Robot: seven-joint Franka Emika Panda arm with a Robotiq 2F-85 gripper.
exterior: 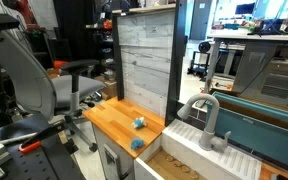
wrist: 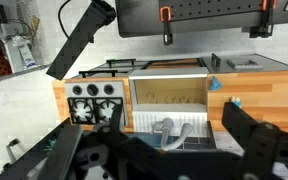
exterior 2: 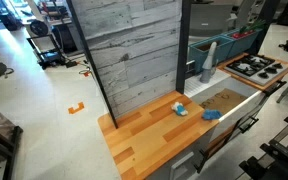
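Note:
In the wrist view, the gripper shows as two dark fingers spread well apart, with nothing seen between them. It is above a toy kitchen, over the sink side. A blue object (wrist: 215, 83) rests on the wooden counter (exterior 2: 144, 135) beside the open drawer (wrist: 169, 90). Farther along that counter sits a smaller light-blue and white item (exterior 2: 179, 108). The drawer's wooden floor has a row of small rings on it. The gripper cannot be made out clearly in the exterior views.
A grey curved faucet (exterior: 210, 118) rises beside the white ribbed drainboard (exterior: 224, 158). The stovetop (wrist: 96, 103) lies past the drawer. A tall grey wood-plank panel (exterior 2: 139, 50) backs the counter. A dark table edge (wrist: 209, 20) runs opposite the drawer front.

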